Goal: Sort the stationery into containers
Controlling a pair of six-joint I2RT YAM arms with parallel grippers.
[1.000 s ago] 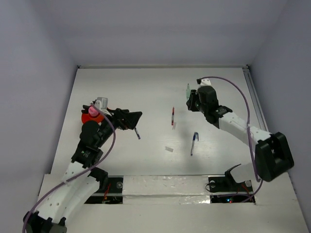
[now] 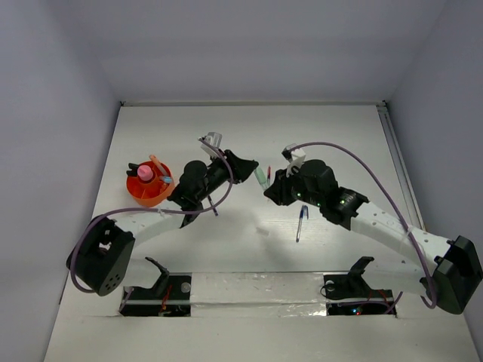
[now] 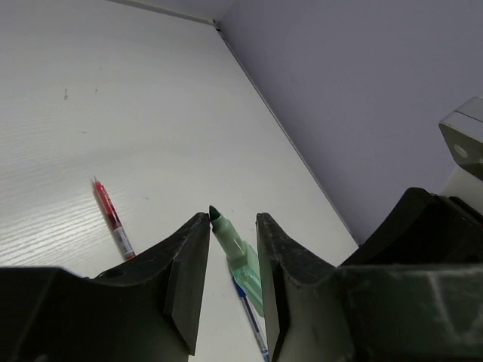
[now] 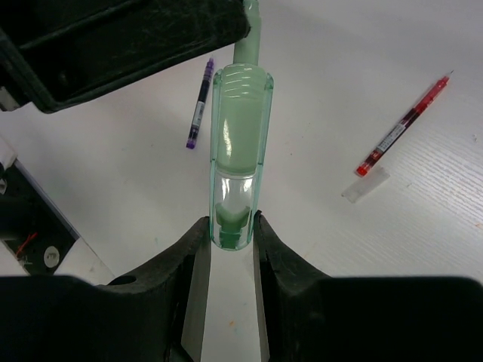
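Observation:
A green highlighter (image 2: 261, 176) (image 4: 238, 143) is held upright-tilted in my right gripper (image 2: 272, 192), shut on its clear end. My left gripper (image 2: 252, 166) is at the highlighter's other end, its fingers part open around the tip in the left wrist view. A red pen (image 3: 111, 215) (image 4: 402, 124), a purple pen (image 4: 199, 103) and a blue pen (image 2: 300, 223) lie on the table. The orange round container (image 2: 147, 196) at the left holds several items, including a pink one.
Small translucent strips (image 4: 366, 183) lie on the white table (image 2: 339, 128). Walls stand close at both sides and the back. The back of the table is clear.
My right gripper has carried the highlighter leftward and down from the back right toward the middle. My left gripper has moved right from beside the container to meet it.

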